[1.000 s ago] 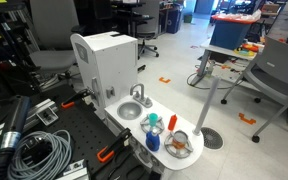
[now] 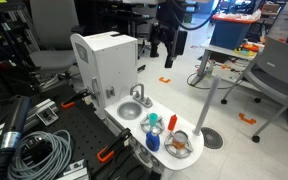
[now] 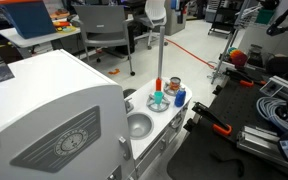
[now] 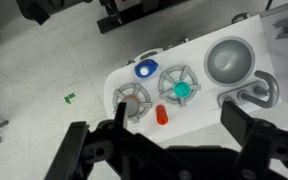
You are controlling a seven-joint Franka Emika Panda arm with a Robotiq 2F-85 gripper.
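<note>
My gripper is open high over the white toy kitchen counter (image 4: 199, 65), its dark fingers spread at the bottom of the wrist view with nothing held. In exterior view 1 the gripper (image 2: 168, 54) hangs well above the counter, at the top of the picture. A blue object (image 4: 145, 68), a teal cup (image 4: 182, 90), a red bottle-like object (image 4: 162, 115) and a metal can (image 4: 131, 104) stand below it on the counter. The teal cup and the can sit on the burner grates. All of these are apart from the gripper.
A round sink (image 4: 230, 61) with a faucet (image 4: 255, 90) lies beside the burners. The tall white cabinet (image 2: 105, 62) rises at one end of the counter, and a thin upright post (image 2: 206, 103) stands at its far edge. Coiled cable (image 2: 41, 156) lies on the near dark table.
The objects on the counter look unmoved.
</note>
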